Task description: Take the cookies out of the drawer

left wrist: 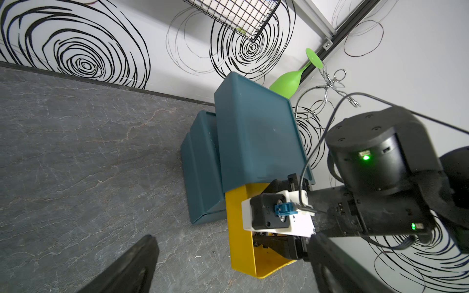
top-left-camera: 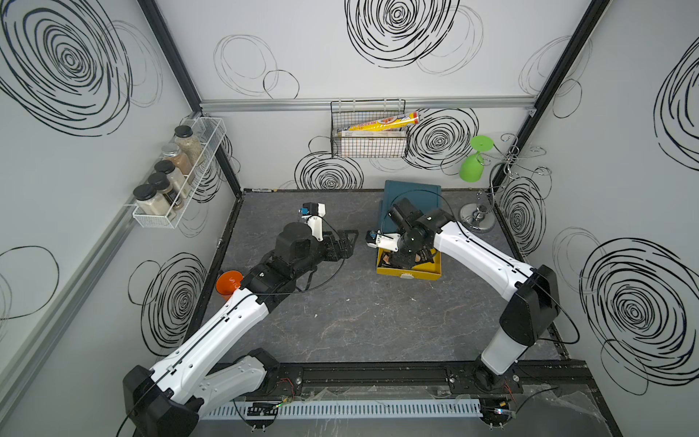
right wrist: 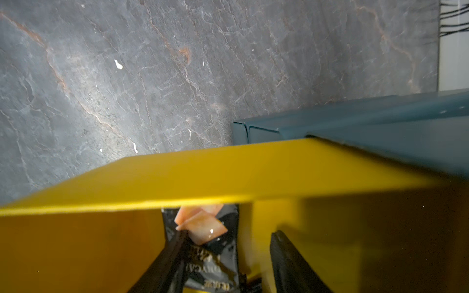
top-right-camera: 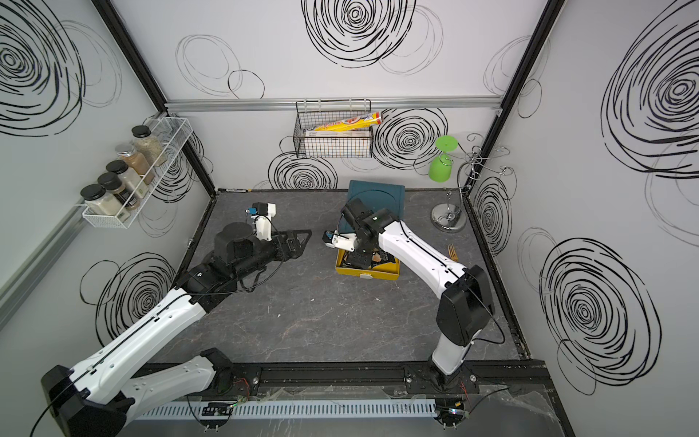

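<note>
The yellow drawer (top-left-camera: 429,269) is pulled out from a teal cabinet (left wrist: 259,131) near the back right. In the right wrist view, a black cookie packet (right wrist: 210,266) with pale pieces printed or lying on it is inside, along the near part of the drawer. My right gripper reaches down into the drawer, its fingers part open around the packet, not visibly holding it. My left gripper hangs open over the table, left of the drawer, with nothing between its fingers.
An orange cup (top-left-camera: 228,280) is at the left edge, a spice rack on the left wall, a wire basket (top-left-camera: 368,145) on the back wall. A metal stand (top-left-camera: 477,218) with green glass is at the right back. The table's middle and front are clear.
</note>
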